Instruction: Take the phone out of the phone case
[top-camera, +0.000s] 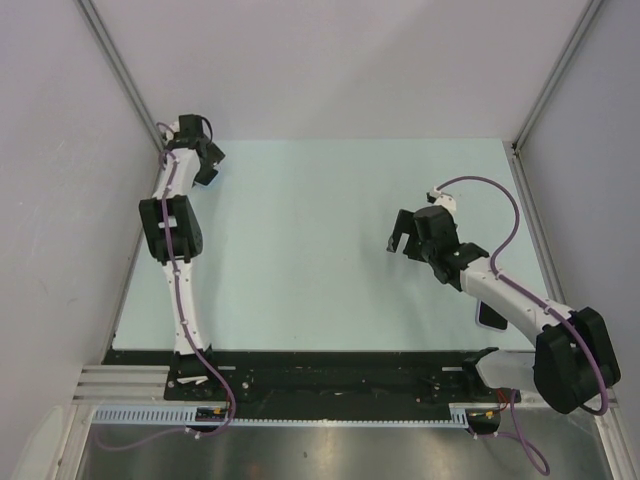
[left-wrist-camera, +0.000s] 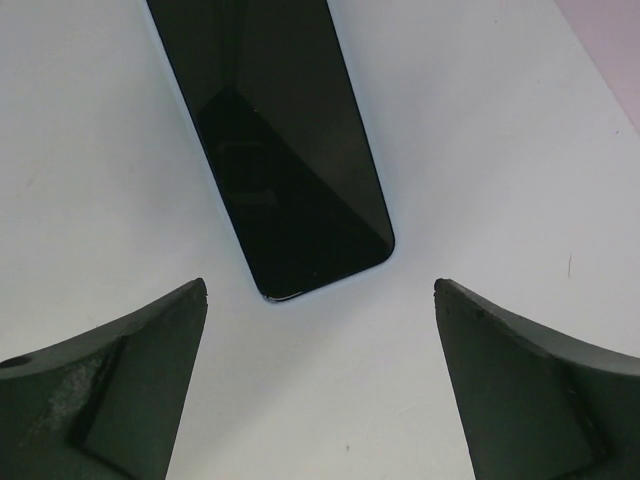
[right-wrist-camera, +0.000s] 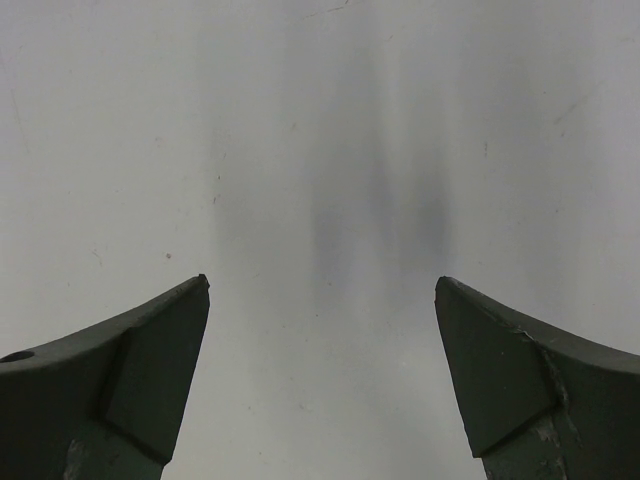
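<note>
A dark, glossy phone (left-wrist-camera: 290, 150) lies flat on the white table in the left wrist view, its far end cut off by the top edge. A thin pale line runs along its sides; whether this is a clear case cannot be told. My left gripper is open above the table, its fingers to either side and just short of the phone's near end, touching nothing. Over bare table at the centre right, my right gripper stands open and empty. Another dark, pale-edged rectangle (top-camera: 491, 316) lies near the front right corner.
The white table (top-camera: 300, 240) is bare across its middle. Walls rise along the left, right and back. The left arm reaches close to the left wall, at the back corner. My right forearm passes near the dark rectangle at the front right.
</note>
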